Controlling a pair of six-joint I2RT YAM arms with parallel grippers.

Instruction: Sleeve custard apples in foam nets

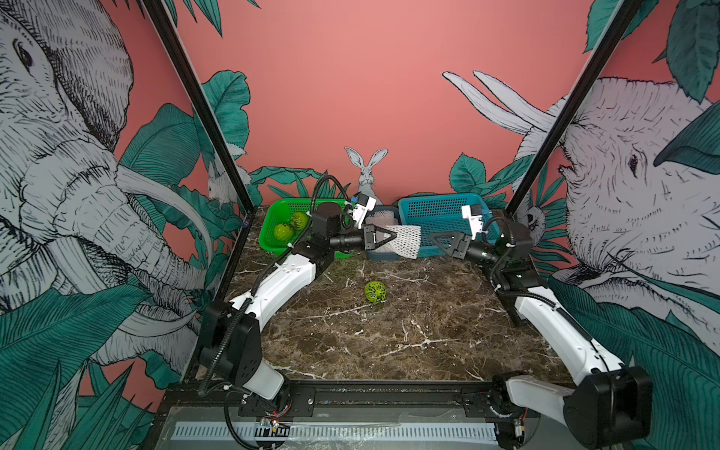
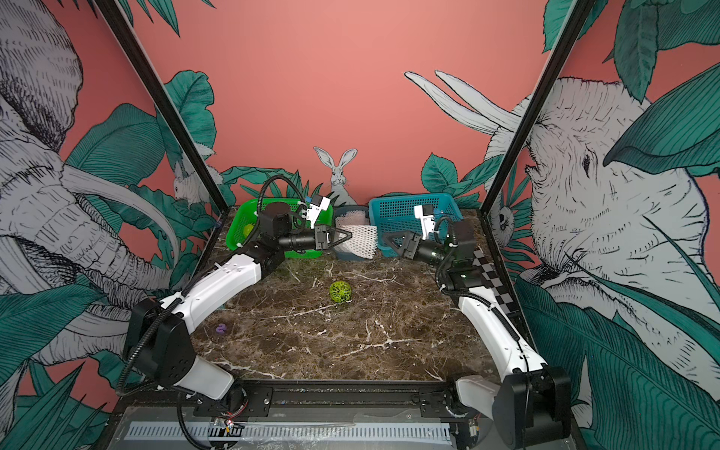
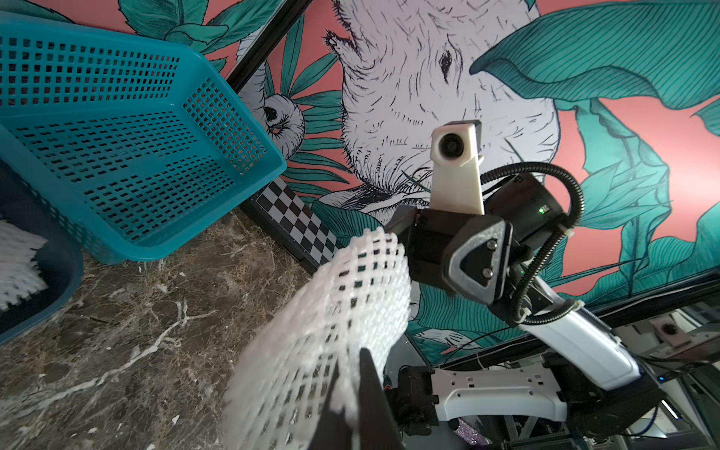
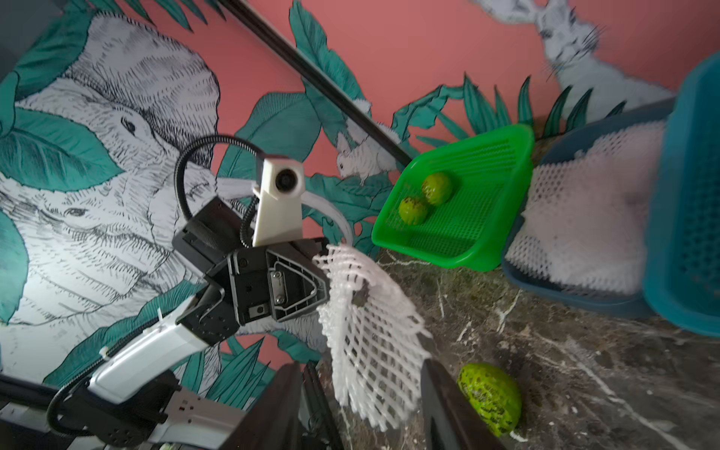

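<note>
A white foam net (image 1: 402,241) hangs in the air, held by my left gripper (image 1: 384,237), whose fingers are shut on it; it fills the lower middle of the left wrist view. My right gripper (image 1: 440,240) stands to the right of the net, apart from it, its fingers parted with nothing between them. A green custard apple (image 1: 375,291) lies on the marble table below. Two more (image 4: 436,189) (image 4: 412,210) sit in the green basket (image 4: 480,255) at the back left. More white nets (image 4: 585,217) lie in the grey-blue basket at the back middle.
A teal basket (image 3: 142,180), looking empty, stands at the back right beside the nets' basket. The marble table (image 1: 420,330) is clear at the front. A checkered board (image 2: 495,285) lies along the right edge.
</note>
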